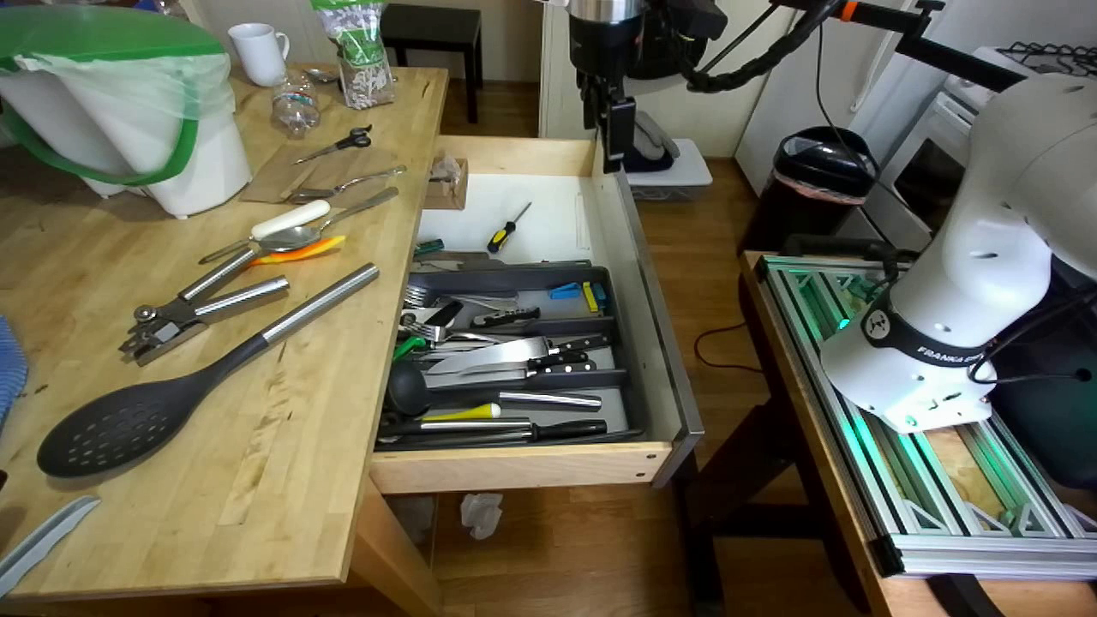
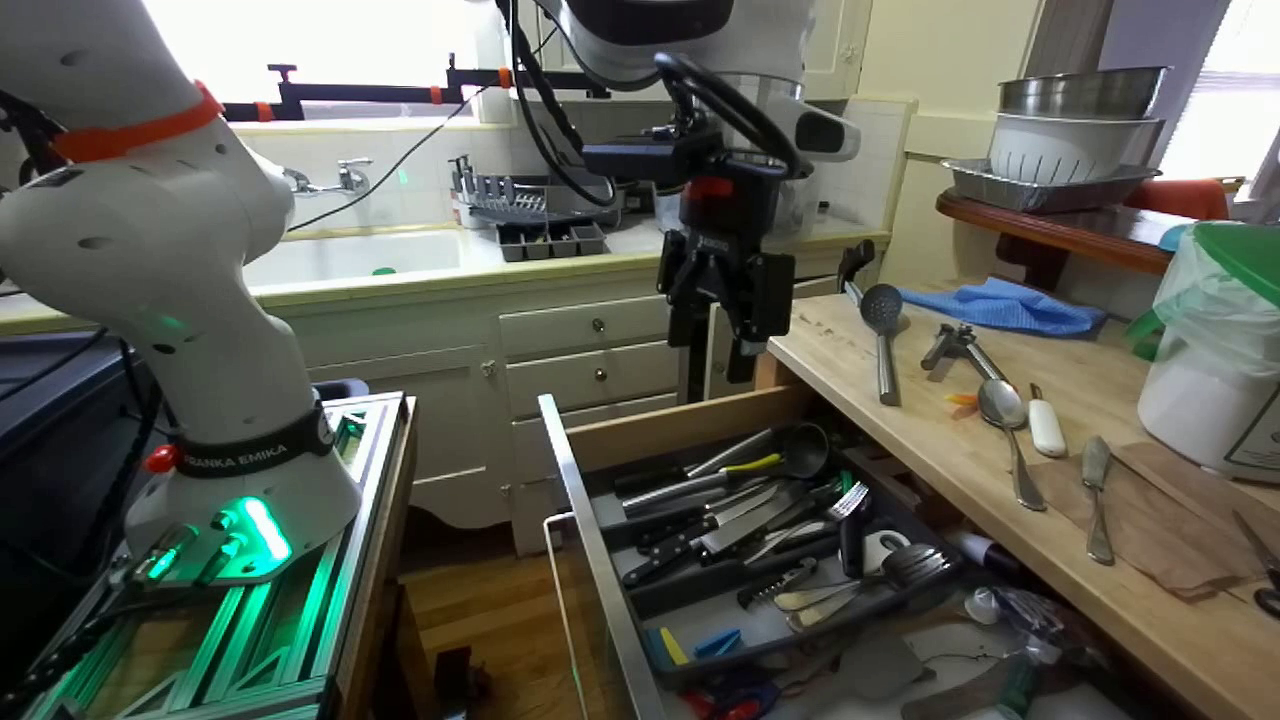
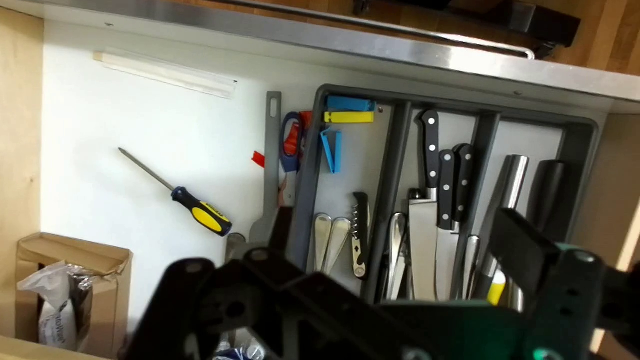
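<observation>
My gripper (image 2: 722, 358) hangs above the pulled-out drawer (image 1: 638, 308), its fingers apart and nothing between them. In the wrist view the two fingers (image 3: 282, 231) spread over a dark grey cutlery tray (image 3: 309, 180). Inside that tray lie black-handled knives (image 3: 430, 150), a corkscrew (image 3: 360, 234), blue clips (image 3: 351, 104) and a yellow clip (image 3: 348, 117). A yellow-and-black screwdriver (image 3: 201, 210) rests on the white drawer floor outside the tray. Beside the tray are a grey flat utensil (image 3: 273, 150) and blue-handled scissors (image 3: 290, 144), partly hidden by the tray's edge.
On the wooden counter (image 1: 298, 483) lie a black slotted spoon (image 1: 134, 422), a can opener (image 1: 170, 324), scissors (image 1: 339, 144) and a white-handled tool (image 1: 290, 218). A green-lidded bucket (image 1: 195, 164) stands behind. An open cardboard box (image 3: 111, 300) fills one drawer corner; much drawer floor near the screwdriver is bare.
</observation>
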